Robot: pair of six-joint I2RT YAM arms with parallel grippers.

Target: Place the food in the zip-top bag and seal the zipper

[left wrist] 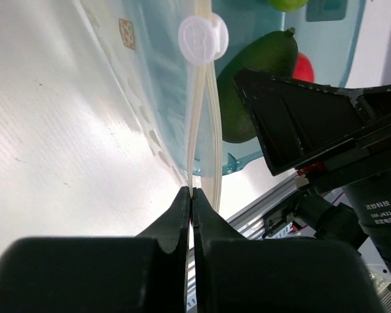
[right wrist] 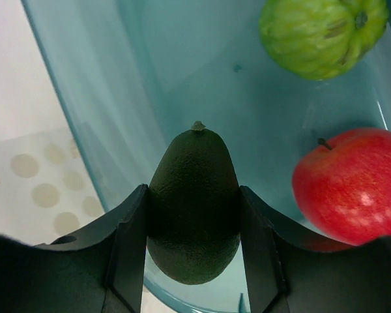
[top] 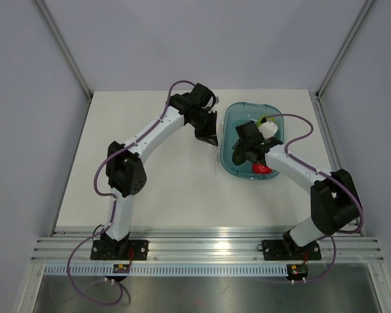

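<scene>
My left gripper is shut on the edge of the clear zip top bag [left wrist: 194, 124], whose white slider [left wrist: 199, 40] sits higher on the zipper strip. In the top view that gripper [top: 212, 141] stands just left of the blue bin [top: 225, 124]. My right gripper has the dark green avocado [right wrist: 194, 228] between its fingers, touching both sides. The avocado [top: 239, 154] is over the bin's left half, apart from the bag. In the right wrist view, the bag's dotted plastic [right wrist: 44, 194] shows beyond the bin wall.
A red fruit [right wrist: 352, 186] and a ribbed green one [right wrist: 319, 36] lie in the bin, right of the avocado. White table [top: 137, 202] left and in front of the bin is clear. The two grippers are close together.
</scene>
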